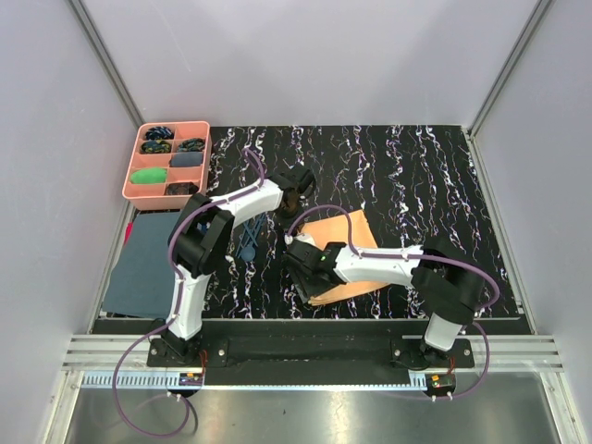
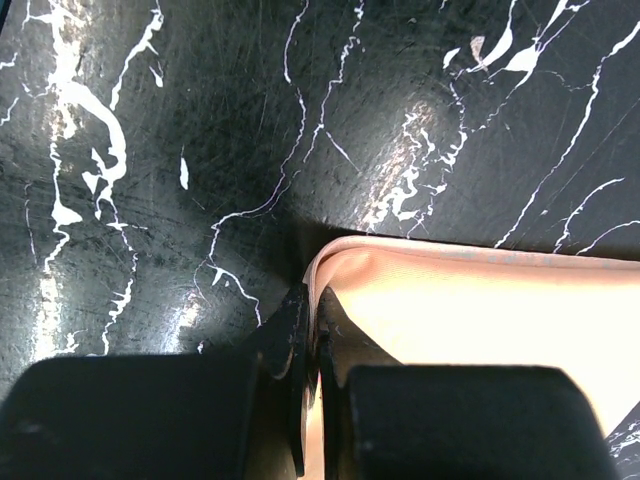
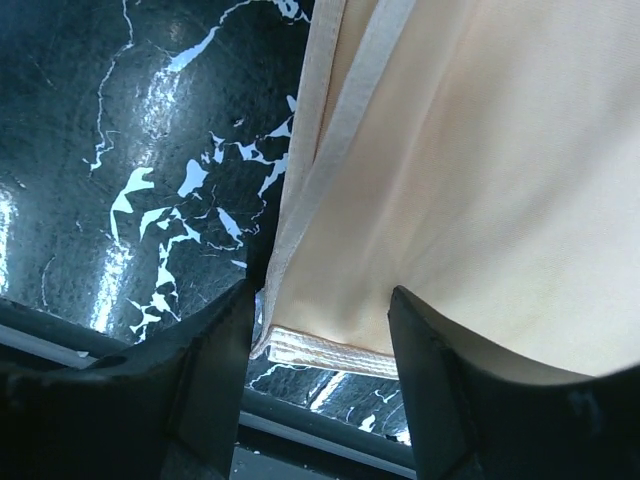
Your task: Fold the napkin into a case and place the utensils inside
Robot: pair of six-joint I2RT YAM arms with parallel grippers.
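Note:
The peach napkin [image 1: 342,227] lies on the black marbled table with one edge folded into a narrow strip along its left side. My left gripper is shut on the far corner of that folded edge, which curls up between its fingers. My right gripper stands part open over the near left corner, with the doubled hem and folded strip [image 3: 320,180] between and ahead of its fingertips. Blue utensils [image 1: 248,242] lie on the table left of the napkin, partly under the left arm.
A pink divided bin [image 1: 135,190] with rolled cloths stands at the back left. A grey-blue mat [image 1: 139,268] covers the front left. The back right of the table [image 1: 416,166] is clear; the table's front edge is close to the right gripper.

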